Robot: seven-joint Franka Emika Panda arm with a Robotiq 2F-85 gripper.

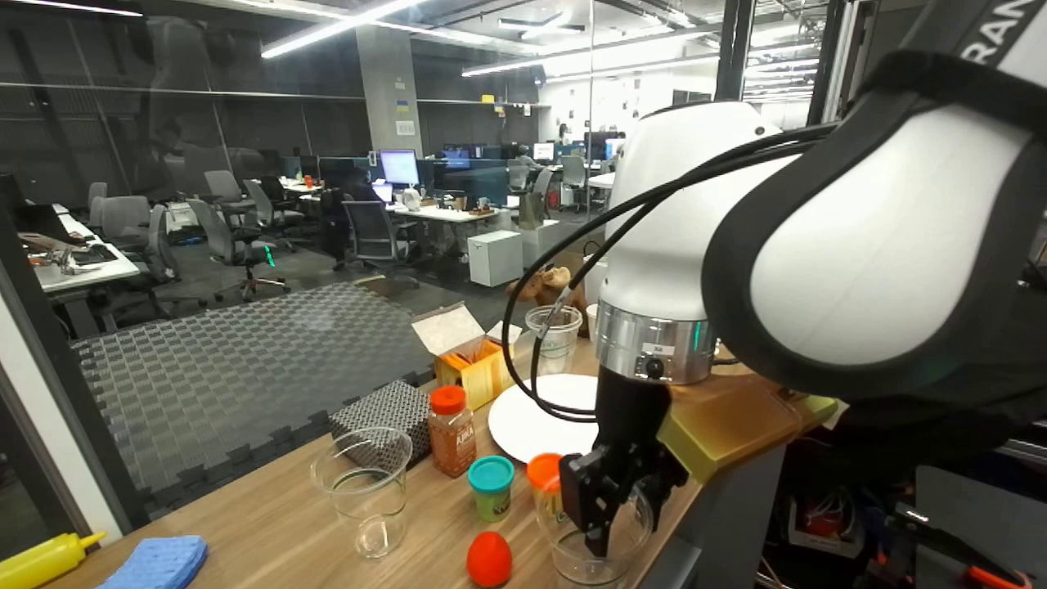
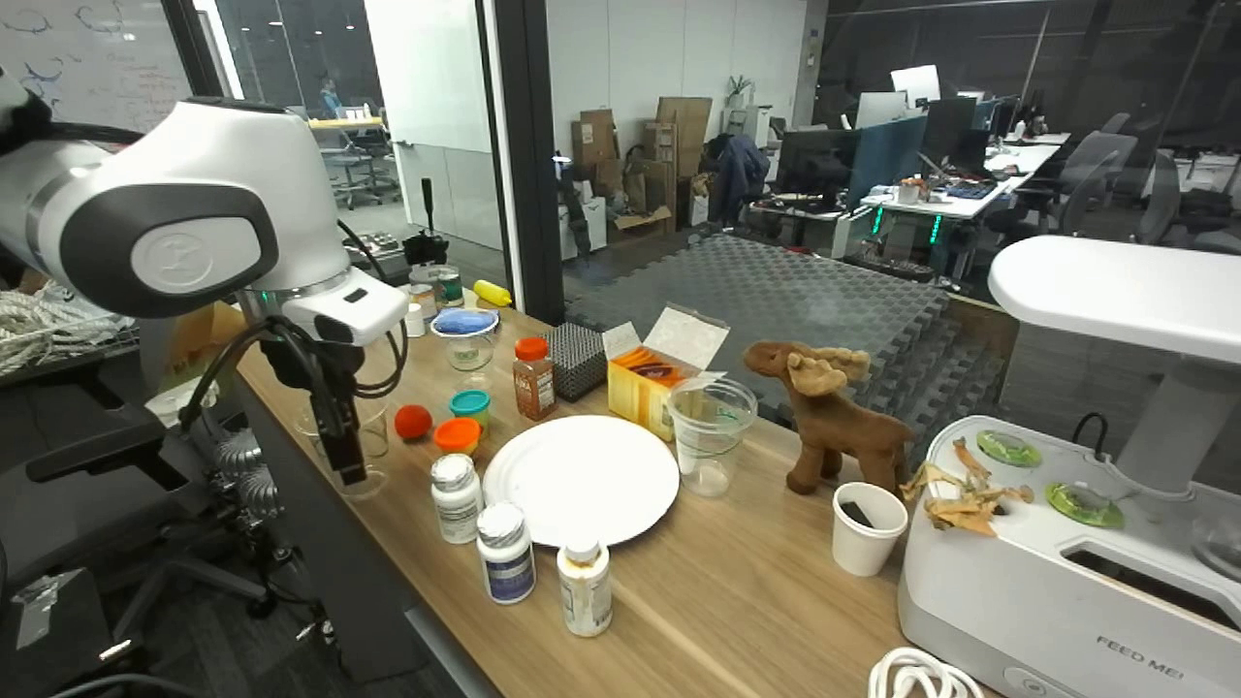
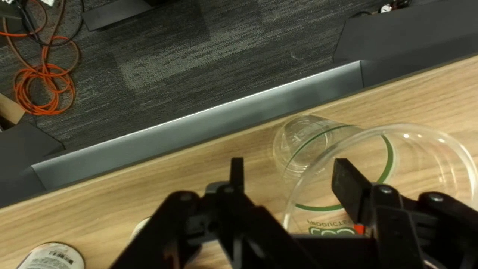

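A clear plastic cup [image 3: 320, 208] with a green band stands near the table's edge. My gripper is over it, the fingers parted. In the wrist view the right finger [image 3: 347, 181] lies within the cup's rim outline and the left finger [image 3: 236, 172] lies outside it, with the near cup wall between them. No contact with the wall can be made out. From exterior view 1, the gripper [image 1: 595, 538] reaches down at the same clear cup [image 1: 628, 530]. The arm partly hides this cup in exterior view 2.
Close by are a red ball [image 1: 488, 559], a teal-lidded tub [image 1: 492, 487], an orange-lidded tub [image 2: 457, 435] and a second clear cup [image 1: 370, 501]. Several white bottles [image 2: 508, 556] stand before the white plate [image 2: 582, 477]. A white appliance and a coiled white cable lie at the front right.
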